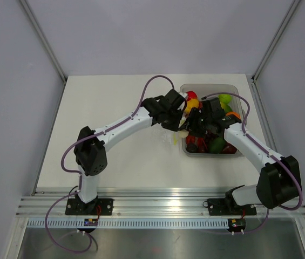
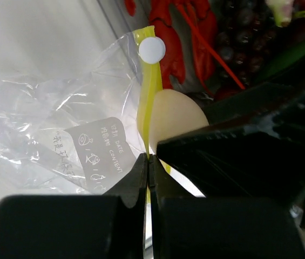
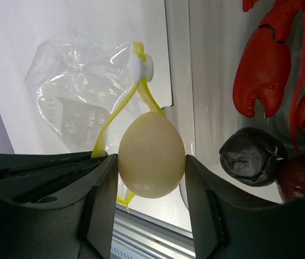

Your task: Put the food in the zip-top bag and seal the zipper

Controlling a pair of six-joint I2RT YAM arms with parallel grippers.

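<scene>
The clear zip top bag (image 2: 87, 129), with a yellow zip strip (image 2: 151, 102) and a white round slider (image 2: 151, 49), hangs from my left gripper. That gripper is shut, with the strip's edge pinched at its fingertips. My right gripper is shut on a smooth, pale, egg-shaped food (image 3: 151, 145). In the right wrist view the two yellow edges spread apart behind the egg. The egg is at the bag's mouth, overlapping the strip in the left wrist view; how far it is inside cannot be told.
A clear grey bin (image 1: 211, 88) with mixed toy food stands just right of the bag. It holds a red lobster (image 3: 263, 65), a dark round fruit (image 3: 252, 156) and several other pieces. The white table (image 1: 98, 102) is bare on the left.
</scene>
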